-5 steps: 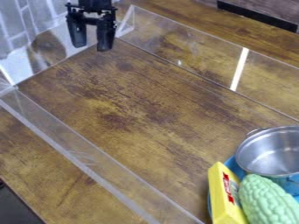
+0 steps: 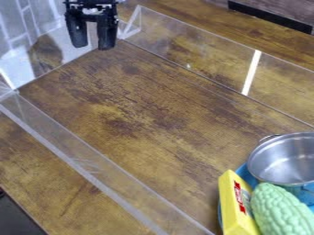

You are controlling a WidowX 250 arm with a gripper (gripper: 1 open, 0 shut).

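Observation:
My gripper (image 2: 91,29) hangs at the top left, above the far corner of the clear-walled work area, its two black fingers spread apart with nothing visible between them. The wooden surface (image 2: 147,119) below and in front of it is bare.
At the bottom right sit a steel pot (image 2: 285,156), a yellow box (image 2: 236,204) and a green corn-like object (image 2: 278,213), grouped on something blue. Transparent walls (image 2: 86,174) border the area. The middle is free.
My gripper has moved slightly up and to the left. The objects at the bottom right have not moved.

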